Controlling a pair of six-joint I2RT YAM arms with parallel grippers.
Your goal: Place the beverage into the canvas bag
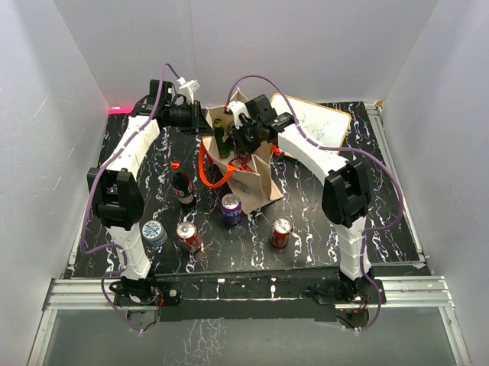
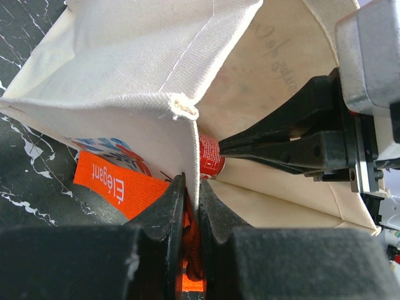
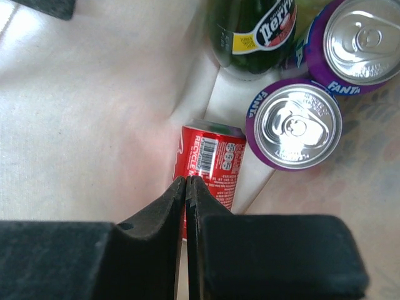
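The canvas bag (image 1: 256, 187) stands at the back middle with an orange strap. My left gripper is shut on the bag's rim at the left side. My right gripper is inside the bag, its tips closed at a red cola can (image 3: 209, 156); whether it grips the can is unclear. Beside that can lie two purple Fanta cans (image 3: 297, 125) and a green bottle (image 3: 250, 31).
On the table stand a cola bottle (image 1: 182, 187), a purple can (image 1: 231, 210), red cans (image 1: 189, 236) (image 1: 280, 232) and a pale blue-lidded can (image 1: 153, 232). A whiteboard (image 1: 321, 122) lies back right.
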